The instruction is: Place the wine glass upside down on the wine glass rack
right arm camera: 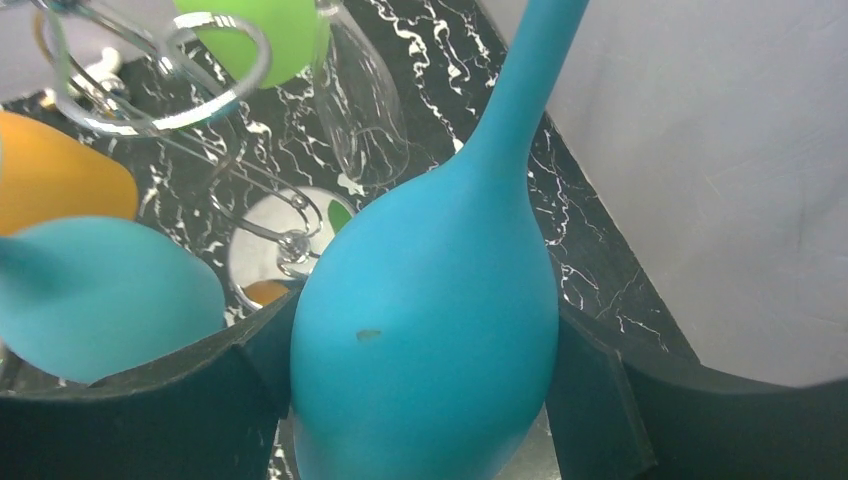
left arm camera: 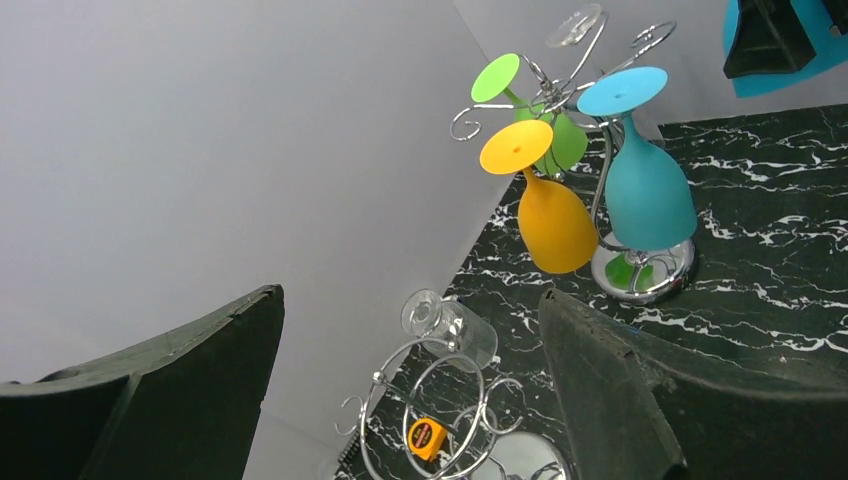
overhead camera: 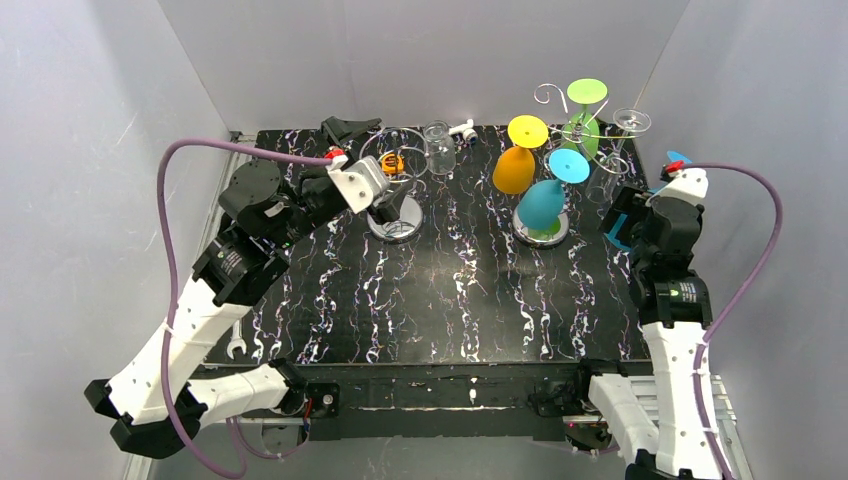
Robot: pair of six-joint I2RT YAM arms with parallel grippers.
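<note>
My right gripper is shut around the bowl of a blue wine glass (right arm camera: 430, 270), whose stem points upward. From above, only parts of that glass (overhead camera: 619, 230) show around the right fingers, just right of the wine glass rack (overhead camera: 553, 88). Upside down on this rack hang an orange glass (left arm camera: 556, 225), a teal glass (left arm camera: 650, 195), a green glass (left arm camera: 567, 145) and a clear glass (right arm camera: 358, 100). The left gripper stands open and empty over at the left, above a second wire rack (left arm camera: 380, 400).
A clear tumbler (overhead camera: 439, 150) and a white fitting (overhead camera: 464, 130) lie by the back wall. An orange tape measure (overhead camera: 392, 162) sits by the left rack, and a wrench (overhead camera: 236, 340) lies at the left edge. The marble table's front middle (overhead camera: 450, 310) is clear.
</note>
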